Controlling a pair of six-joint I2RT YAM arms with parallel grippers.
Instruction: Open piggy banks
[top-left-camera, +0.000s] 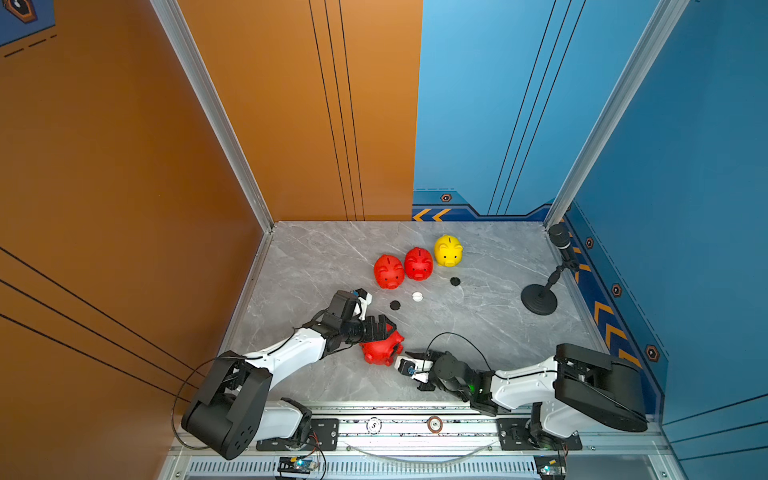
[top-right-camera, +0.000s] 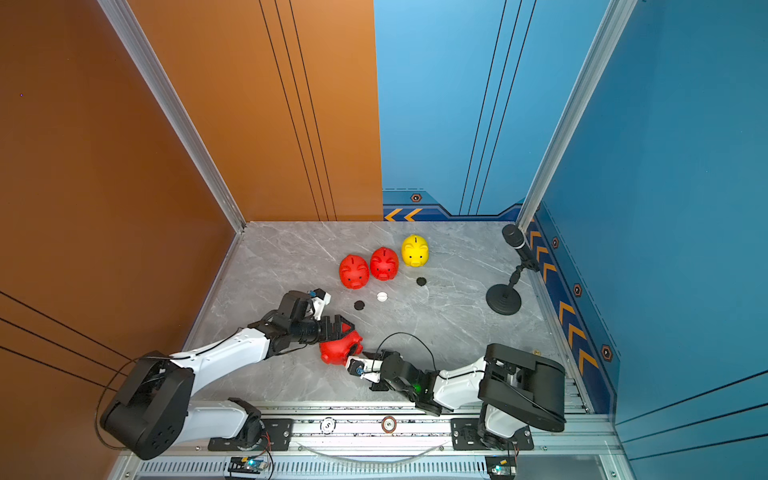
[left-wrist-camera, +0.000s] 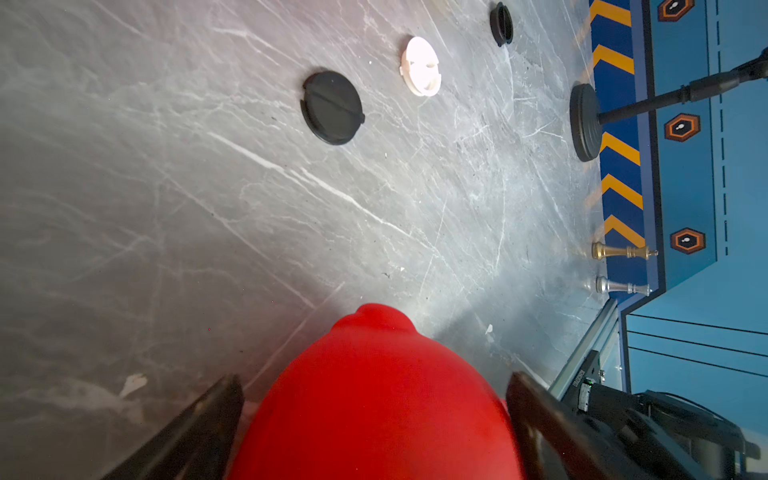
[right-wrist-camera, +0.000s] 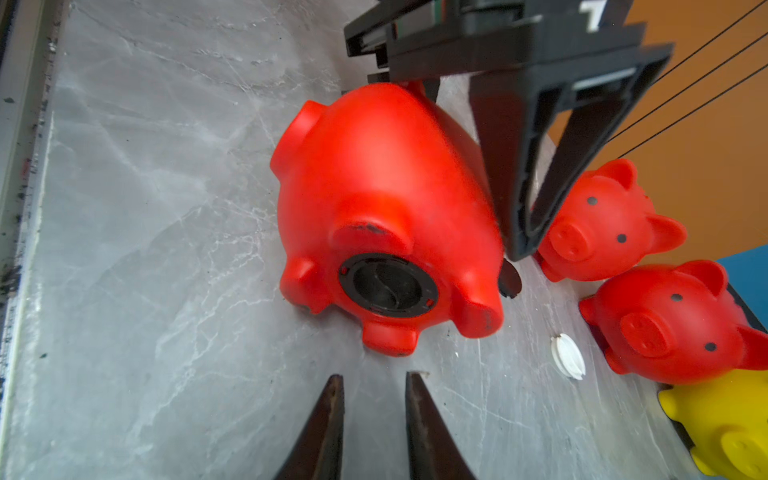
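A red piggy bank (top-left-camera: 381, 348) lies on its side at the front of the table, its underside with a round black plug (right-wrist-camera: 387, 286) facing my right gripper. My left gripper (top-left-camera: 377, 326) is open around its top, fingers on either side of the red body (left-wrist-camera: 376, 408). My right gripper is part open in front of the plug, nothing between its fingertips. Two red piggy banks (top-left-camera: 389, 272) (top-left-camera: 418, 264) and a yellow one (top-left-camera: 448, 251) stand upright behind.
Loose black caps (top-left-camera: 394, 305) (top-left-camera: 455, 281) and a white cap (top-left-camera: 417, 297) lie mid-table. A black stand (top-left-camera: 539, 298) is at the right, with gold (left-wrist-camera: 624, 251) and silver chess pieces (left-wrist-camera: 620, 286) near the right edge. The table's left part is clear.
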